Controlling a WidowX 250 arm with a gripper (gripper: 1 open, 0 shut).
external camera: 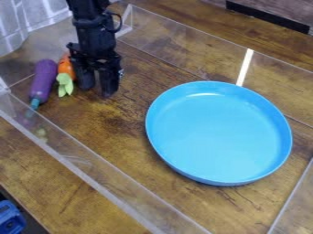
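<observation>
My black gripper (93, 64) is lowered to the tabletop at the upper left, beside a toy carrot (66, 65) with green leaves and a purple toy eggplant (43, 80). The carrot lies between the eggplant and the gripper, partly hidden. The fingers are dark and small, so I cannot tell whether they are open or shut.
A large blue plate (219, 132) fills the right of the wooden table. Free wood lies below and behind the gripper. Clear walls edge the area, and a blue object (9, 218) sits at the bottom left.
</observation>
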